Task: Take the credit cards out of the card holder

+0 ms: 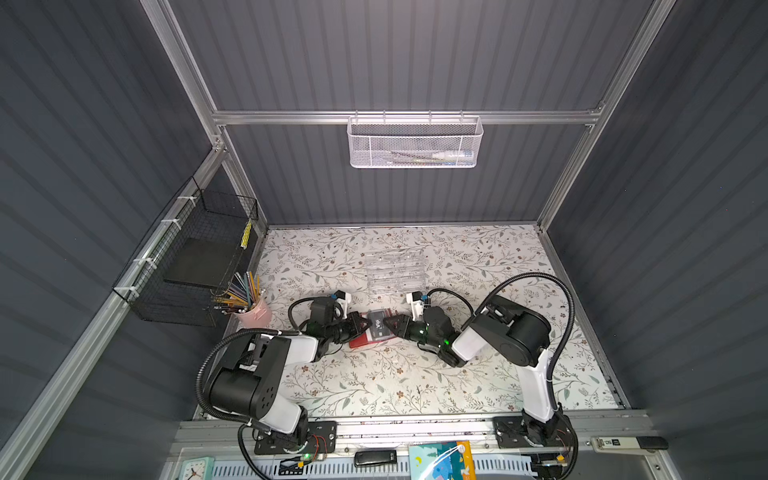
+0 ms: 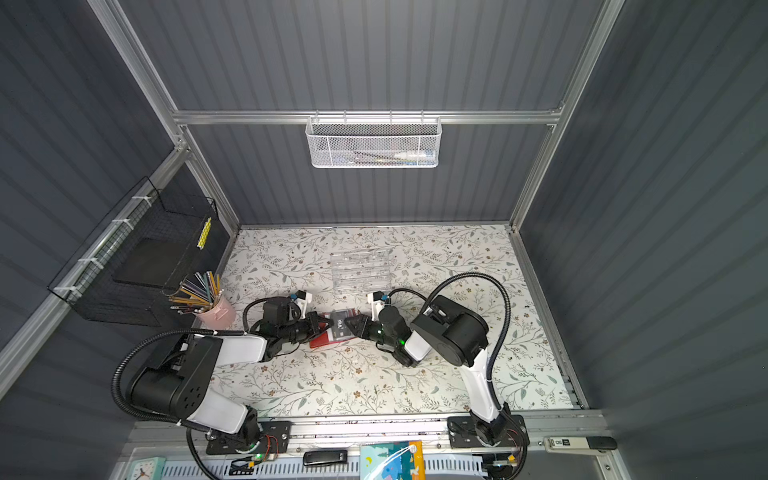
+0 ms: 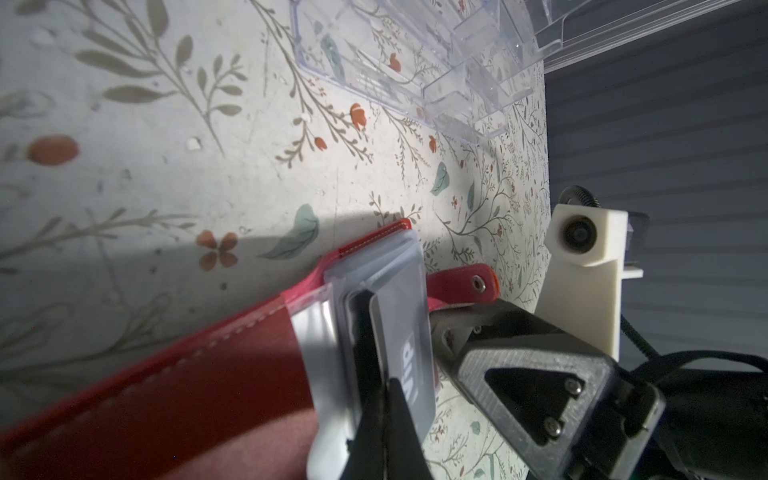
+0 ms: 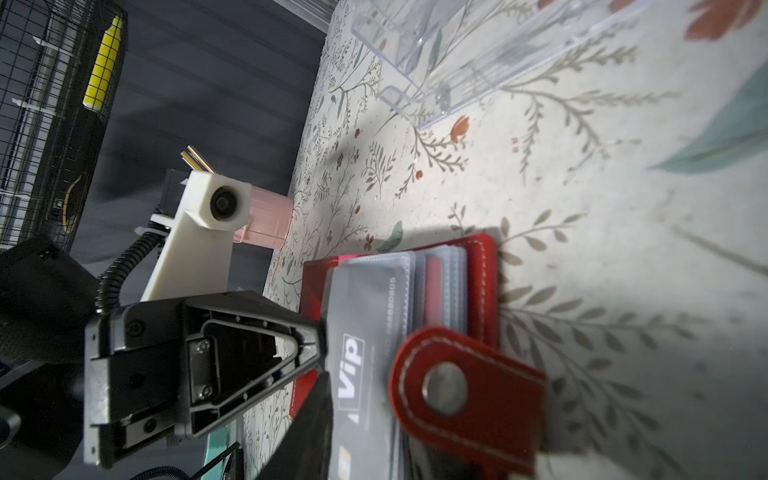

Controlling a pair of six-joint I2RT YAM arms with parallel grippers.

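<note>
The red card holder (image 3: 184, 400) lies open on the table, its clear sleeves stacked with a grey "Vip" card (image 4: 360, 352) on top and its snap strap (image 4: 472, 396) at the right side. My left gripper is shut, fingertips at the edge of the card sleeves; whether anything thin is between them is unclear. My right gripper (image 1: 388, 323) is open at the holder's right part, close over the card, its fingers partly hidden in its wrist view.
A clear acrylic tray (image 1: 396, 270) stands behind the holder. A pink pen cup (image 1: 254, 313) and a black wire basket (image 1: 196, 256) are at the left. The table's back right is free.
</note>
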